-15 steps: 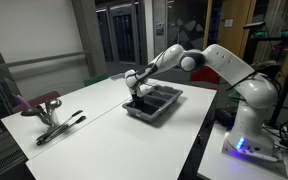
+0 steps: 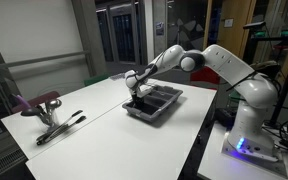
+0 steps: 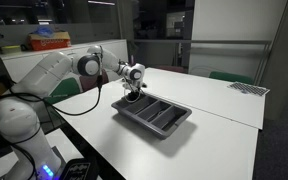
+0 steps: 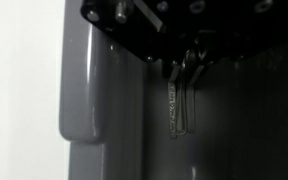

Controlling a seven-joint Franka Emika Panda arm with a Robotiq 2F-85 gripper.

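Note:
The grey divided tray (image 2: 156, 117) lies on the white table, its long compartments clearest in the second exterior view, where its near side (image 3: 149, 132) faces the camera. My gripper (image 2: 135, 99) reaches down into the tray's left end, fingers largely hidden there by the rim and the dark housing. Seen from the wrist, the tray's pale grey rim (image 4: 80, 85) runs along the left. Thin shiny metal strips (image 4: 174, 110) show below the dark gripper body, within the compartment; whether they are fingers or a utensil I cannot tell. How far apart the fingers stand is unclear.
Dark utensils stand in a holder (image 2: 50, 117) on the table's left, with long black tongs (image 2: 66, 125) lying beside it. The table's front (image 2: 114, 155) is bare. An orange container (image 3: 49, 40) sits on the background shelf.

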